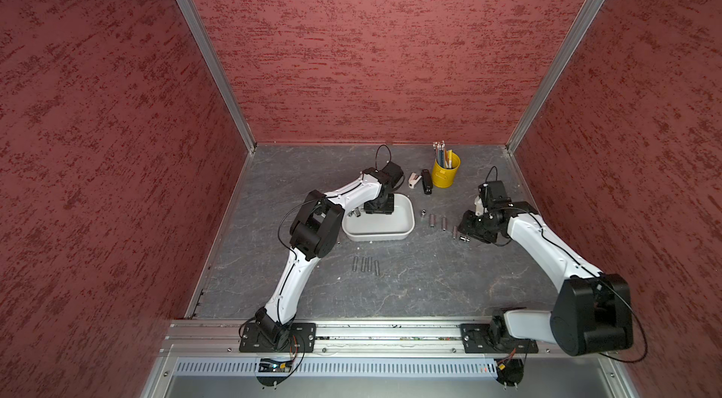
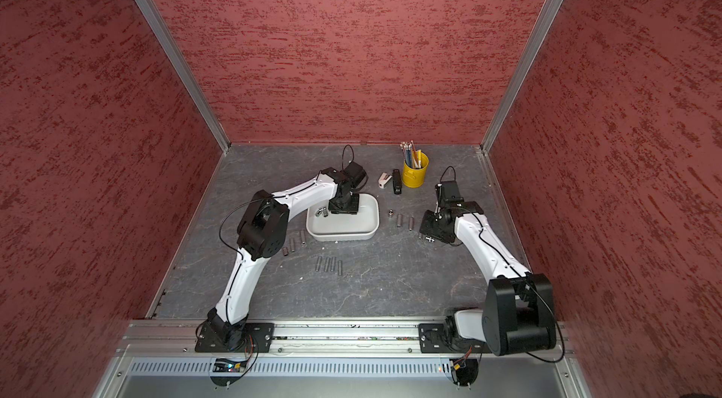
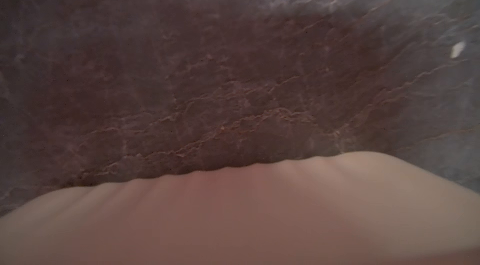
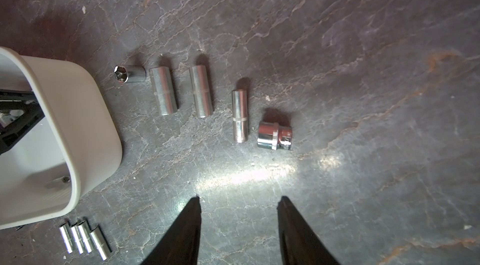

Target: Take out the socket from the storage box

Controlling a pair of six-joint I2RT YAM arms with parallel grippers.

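Note:
The white storage box [image 1: 378,234] sits mid-table, with small metal sockets [image 2: 319,211] inside at its left. My left gripper [image 1: 379,206] is down over and into the box's back part; its fingertips are hidden in the top views. The left wrist view is blurred, showing only marbled surface and a pale ridged edge. My right gripper stands open above the table right of the box, nothing between its fingers. Beyond its fingertips lie several sockets [image 4: 201,90], one short and wide [image 4: 274,136].
A yellow pen cup [image 1: 442,177], a black stapler-like object [image 1: 427,181] and a small white one [image 1: 413,180] stand behind the box at right. Several sockets [image 2: 328,264] lie in front of the box, others at its left. The front right table is mostly clear.

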